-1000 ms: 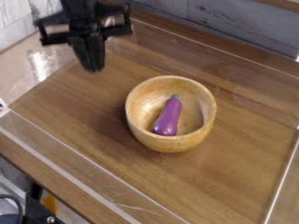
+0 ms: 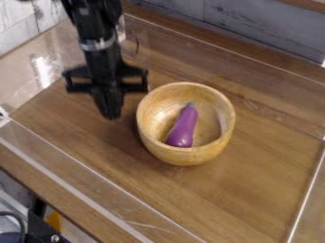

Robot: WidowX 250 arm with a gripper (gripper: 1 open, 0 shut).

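A tan wooden bowl [image 2: 215,147] sits on the wooden table, right of centre, with a purple eggplant [image 2: 183,129] lying inside it. My gripper [image 2: 109,102], dark and motion-blurred, hangs left of the bowl, apart from the eggplant. Its fingers stand closed, with nothing between them.
The wooden table [image 2: 254,199] is clear to the right of and in front of the bowl. A pale edge runs along the right side and another at the left. Some dark cables show at the lower left corner.
My gripper has come down the view from the upper left, closer to the bowl's left side. The bowl and eggplant have stayed in place.
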